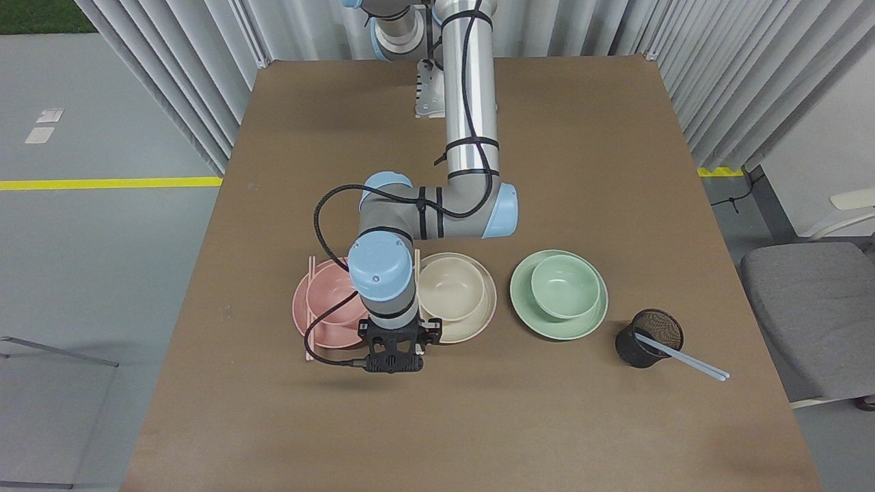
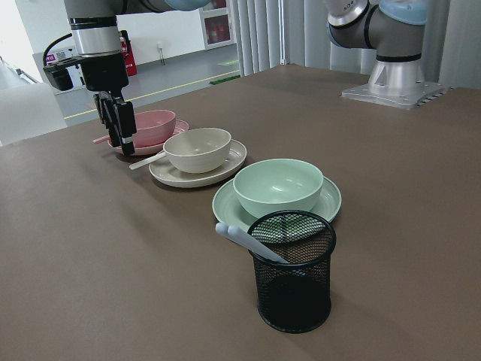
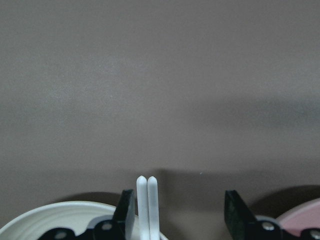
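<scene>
My gripper [image 2: 119,135] is open, lowered at the front of the white plate [image 1: 468,327] with its cream bowl [image 1: 451,286]. In the wrist view a pair of white chopsticks [image 3: 148,209] stands between the two black fingers, closer to the left one. The pink plate [image 3: 307,217] and pink bowl [image 2: 156,125] are beside them, partly hidden by the arm in the front view, with pink chopsticks [image 1: 312,282] at their side.
A green bowl [image 1: 565,285] on a green plate [image 1: 558,327] sits to the right. A black mesh cup [image 1: 634,348] holds light chopsticks [image 1: 697,363]. The front of the table [image 1: 467,434] is clear.
</scene>
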